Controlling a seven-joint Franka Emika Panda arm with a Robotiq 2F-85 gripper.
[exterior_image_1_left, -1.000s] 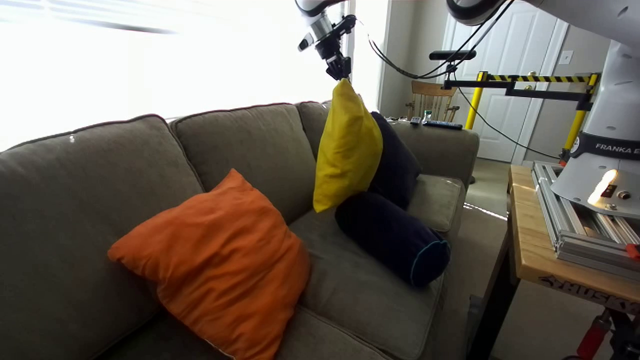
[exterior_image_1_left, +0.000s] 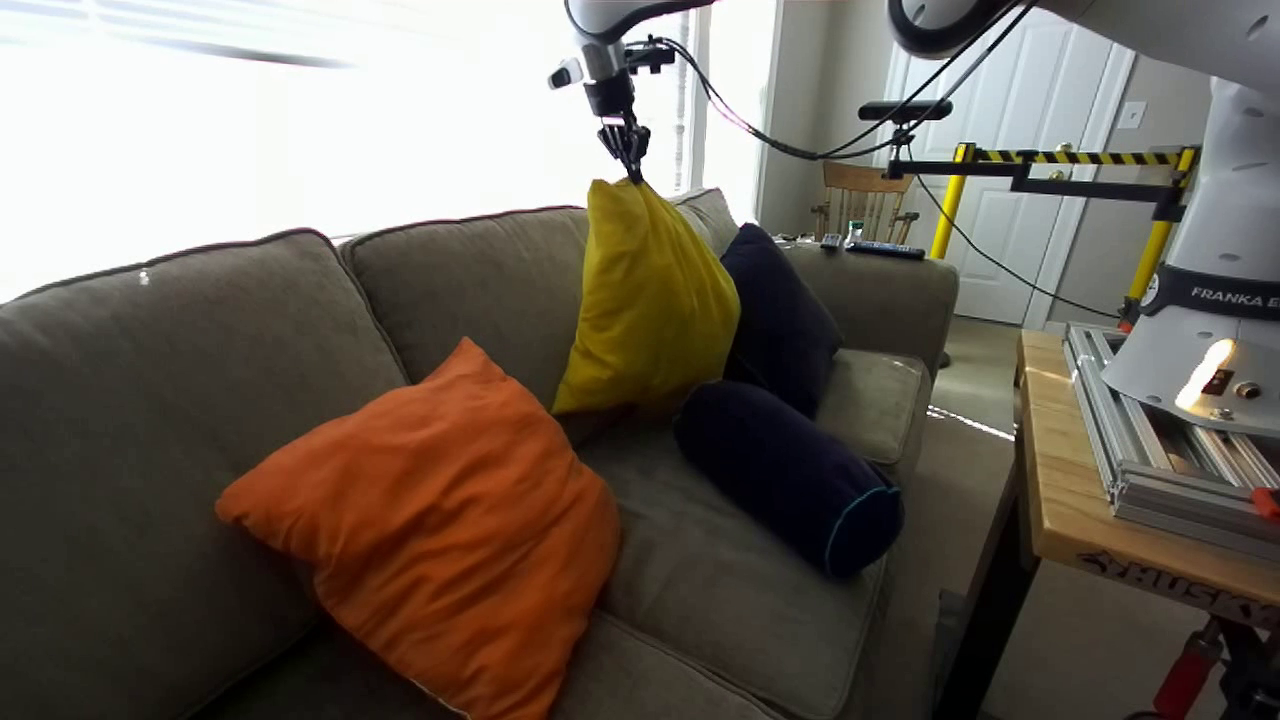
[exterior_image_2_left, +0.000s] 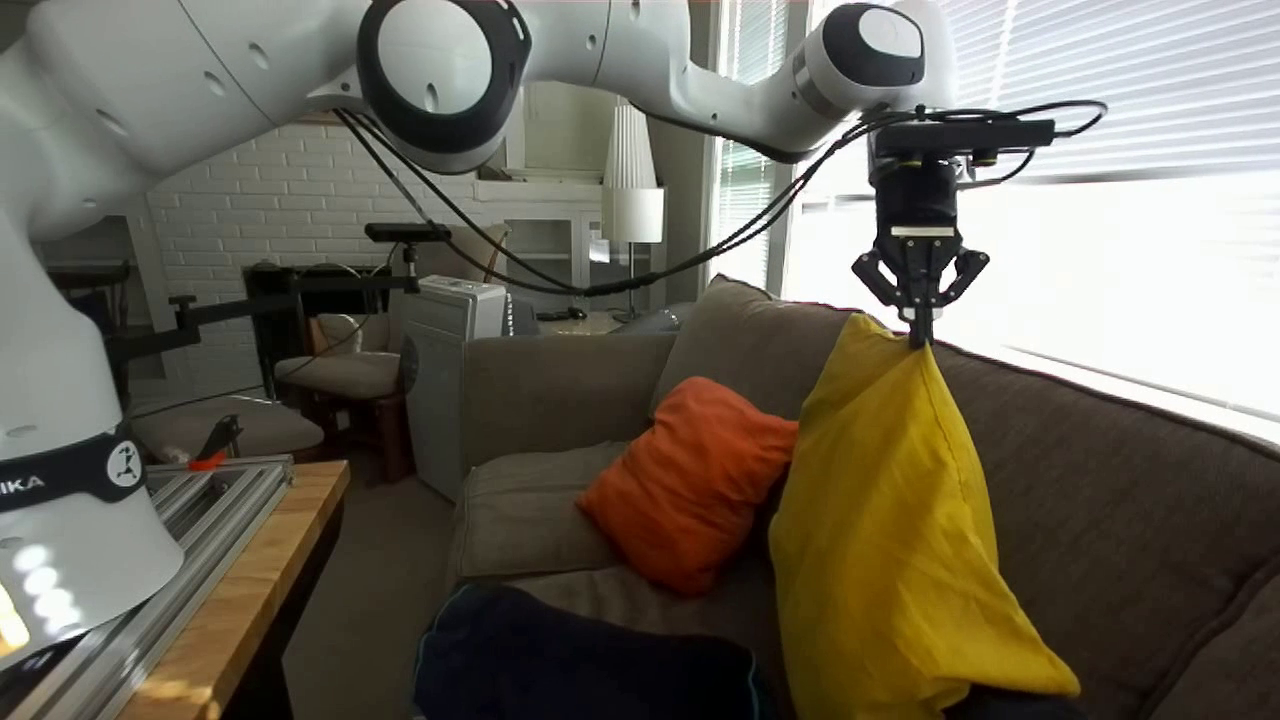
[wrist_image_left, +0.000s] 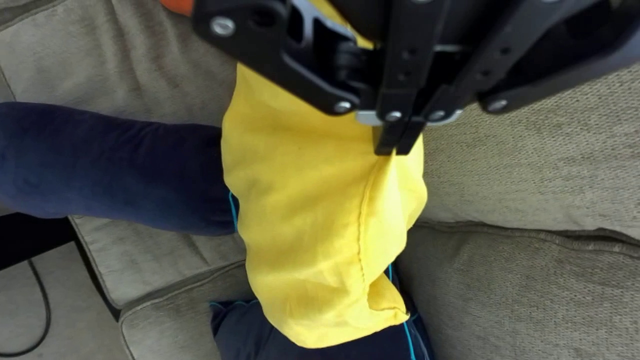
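My gripper (exterior_image_2_left: 920, 338) is shut on the top edge of a yellow pillow (exterior_image_2_left: 894, 504). The cloth runs up between the fingertips in the wrist view. The yellow pillow hangs down from there, tilted, close to the sofa back (exterior_image_1_left: 504, 282). Its lower end is near the seat; whether it touches the seat I cannot tell. An orange pillow (exterior_image_1_left: 438, 528) lies to its left in exterior view 1. A dark bolster (exterior_image_1_left: 792, 480) lies on the seat at the yellow pillow's lower right, and a dark blue pillow (exterior_image_1_left: 780, 318) leans behind it, partly hidden.
The sofa's armrest (exterior_image_1_left: 888, 288) carries a remote and small items. A wooden workbench (exterior_image_1_left: 1056, 468) holds the arm's base in front of the sofa. Bare seat cushion (exterior_image_1_left: 720, 600) shows between the orange pillow and the bolster. Cables hang along the arm.
In exterior view 1 my gripper has moved left and slightly lower, carrying the yellow pillow along, and now points more nearly straight down. The orange pillow has stayed in place.
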